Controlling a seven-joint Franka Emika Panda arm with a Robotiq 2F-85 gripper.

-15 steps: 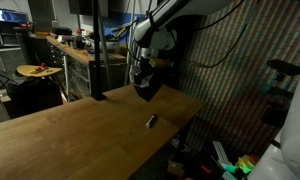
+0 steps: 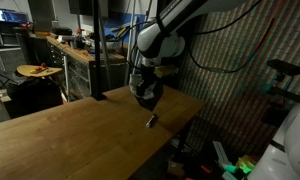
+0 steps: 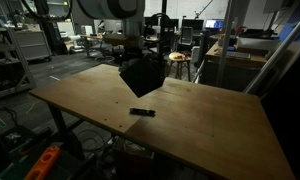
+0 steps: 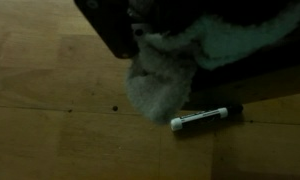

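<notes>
A dark, cloth-like piece point(image 3: 143, 78) hangs from my gripper point(image 3: 133, 54) above the table in exterior view 2. In exterior view 1 the same dark piece point(image 2: 148, 97) shows below the gripper. The wrist view has a fuzzy grey-and-teal cloth point(image 4: 160, 82) bunched at the fingers, which are shut on it; most of the fingers are hidden. On the wooden tabletop lies a black-and-white marker point(image 4: 205, 118), apart from the gripper and close to the hanging cloth in the wrist view. That marker point(image 3: 142, 112) sits near the table edge in exterior view 2.
The wooden table point(image 2: 65, 140) is otherwise bare, with wide free room away from the marker. A dark curtain-like panel point(image 2: 240, 80) stands beyond one side. A stool point(image 3: 178, 62) and a workbench point(image 3: 238, 58) are in the background.
Over the last second the arm and gripper have come slightly lower, with the dark cloth still hanging from the gripper. The marker has not moved.
</notes>
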